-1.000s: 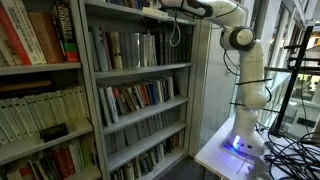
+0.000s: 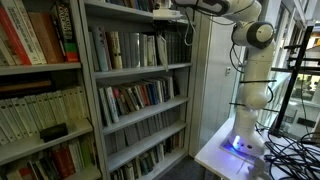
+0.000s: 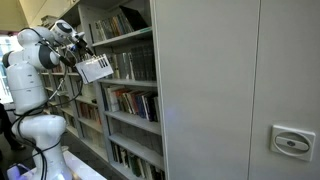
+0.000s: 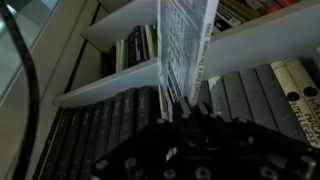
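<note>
A thin white book or booklet (image 3: 95,68) with dark print hangs below my gripper (image 3: 78,46), in front of the upper shelves in exterior view 2. Seen from the wrist, the printed book (image 4: 185,45) rises upright from between the fingertips, and my gripper is shut on its lower part in that picture. At the top edge of exterior view 1 my gripper (image 2: 168,14) shows small, and the held book is hard to make out there.
Behind the held book stands a tall bookcase (image 3: 133,118) with several filled shelves. Dark volumes (image 4: 112,120) line one shelf, and grey volumes (image 4: 235,95) stand beside them. A pale panel (image 3: 215,90) closes off the bookcase's right side. A white table (image 2: 222,158) lies by the arm's base.
In exterior view 1 the gripper and the arm's elbow have shifted to the right. The books on the shelves look unmoved.
</note>
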